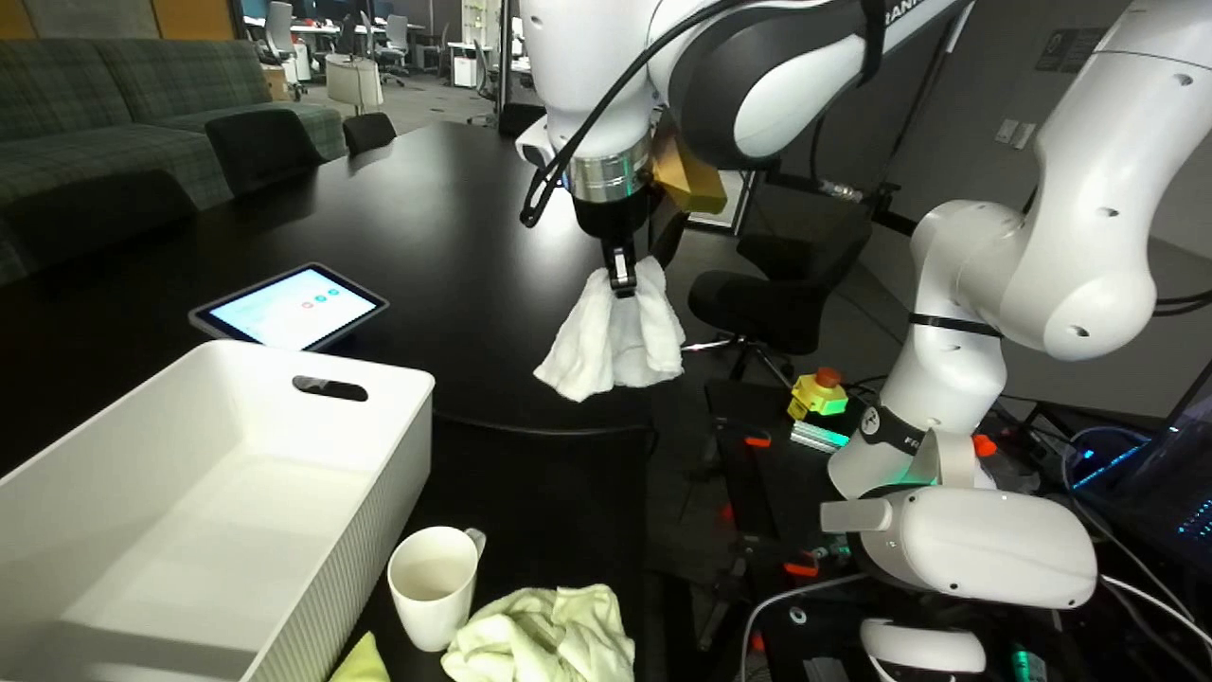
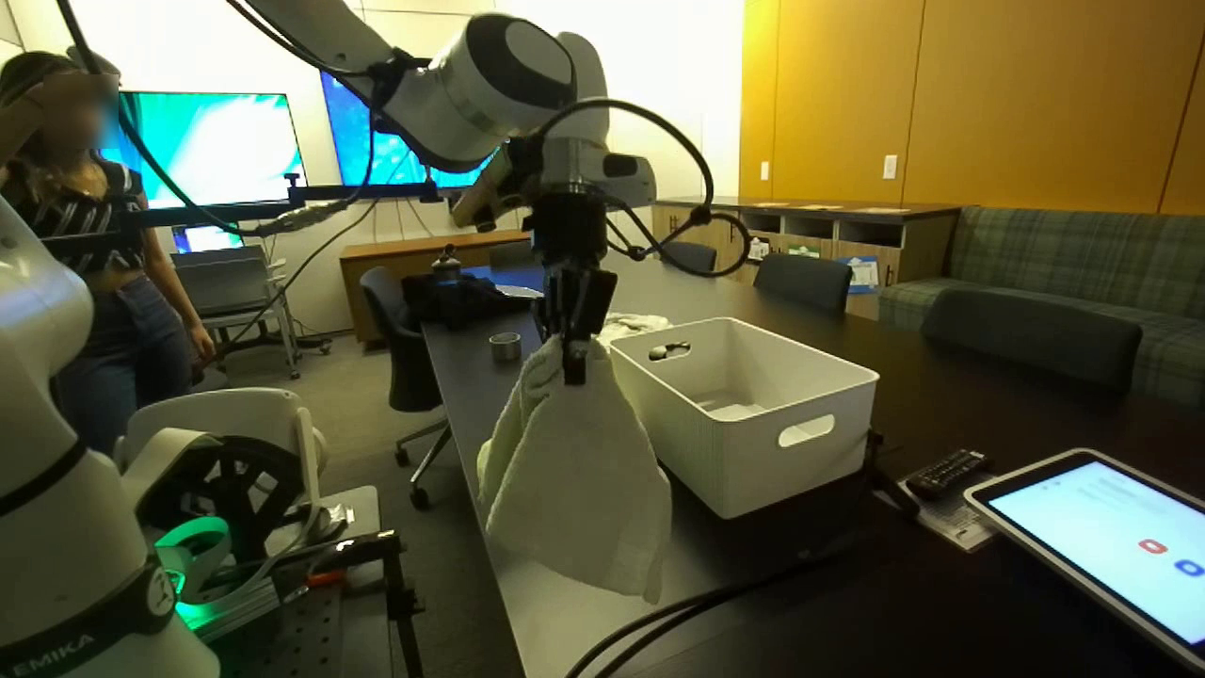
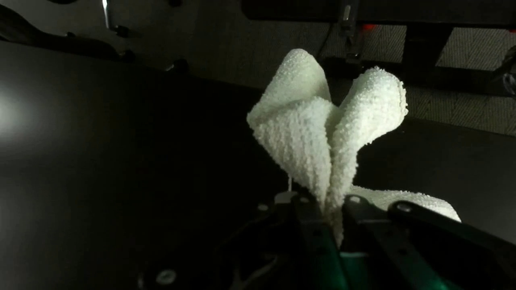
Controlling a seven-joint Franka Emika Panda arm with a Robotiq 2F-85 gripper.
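Note:
A white towel [image 1: 616, 341] hangs in the air from my gripper [image 1: 622, 286], which is shut on a pinched fold near its top. In exterior view 2 the towel [image 2: 582, 486] drapes down in front of the white bin [image 2: 779, 452], apart from it as far as I can tell. The wrist view shows the towel [image 3: 309, 140] bunched between the dark fingers, with two lobes sticking up. Empty inside as seen from exterior view 1, the bin [image 1: 352, 500] stands at the left on the black table.
Right of the bin stands a white mug [image 1: 434, 585], with a crumpled pale green cloth [image 1: 551, 637] beside it. A tablet [image 1: 290, 307] lies behind the bin. The table's far stretch [image 1: 443, 205] is clear. A headset [image 1: 989, 546] rests near the arm's base.

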